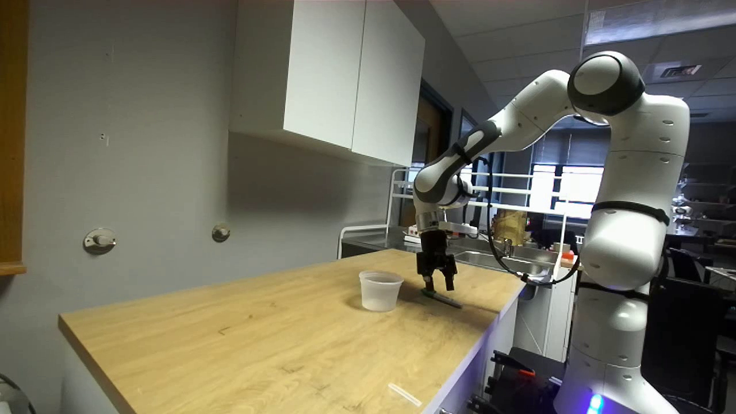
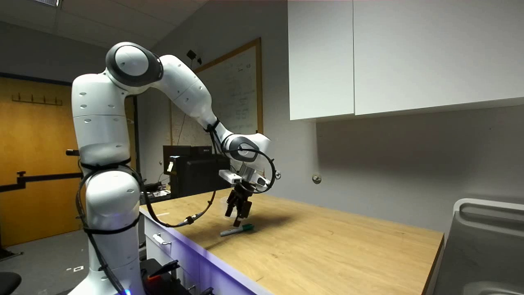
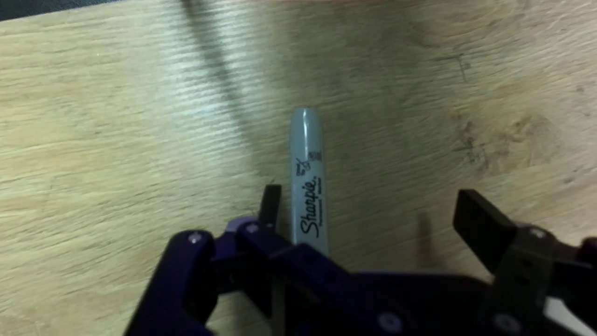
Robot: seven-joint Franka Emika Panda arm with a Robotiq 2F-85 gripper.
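Note:
A grey Sharpie marker [image 3: 306,173] with a green cap end [image 2: 247,227] lies flat on the wooden counter. Just above it, my gripper [image 1: 439,288] points down with its fingers spread. In the wrist view the marker lies close beside the left fingertip [image 3: 271,204], while the right fingertip [image 3: 475,221] stands well away across bare wood. The marker's near end is hidden behind the gripper body. Nothing is held. A translucent white plastic tub [image 1: 380,290] stands upright on the counter a short way from the gripper; in exterior view 2 it is mostly behind the gripper.
Much of the wooden counter [image 1: 248,331] is clear. A small white strip [image 1: 405,394] lies near its front edge. Cabinets [image 1: 345,76] hang above along the wall, and a metal sink [image 1: 510,262] with a white rack sits beyond the counter's far end.

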